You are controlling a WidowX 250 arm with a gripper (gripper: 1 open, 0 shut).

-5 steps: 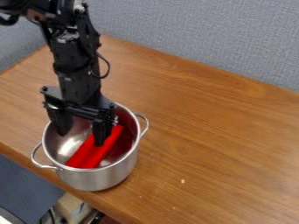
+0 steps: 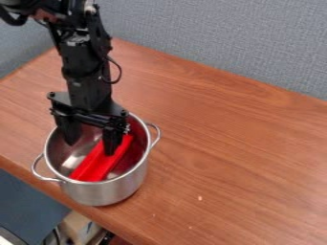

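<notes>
A steel pot [image 2: 109, 190] with two side handles stands near the table's left front edge. A long red object [image 2: 96, 165] lies inside it. My black gripper [image 2: 91, 141] reaches down into the top of the pot over the red object, open; its fingertips are dark and partly hard to make out against the pot's inside.
The wooden table [image 2: 236, 163] is clear to the right and behind the pot. A grey wall [image 2: 230, 38] runs along the back. A dark blue surface [image 2: 26, 211] is beside the table at the lower left.
The arm and gripper have shifted very slightly within the top of the pot; the pot and red object look unchanged.
</notes>
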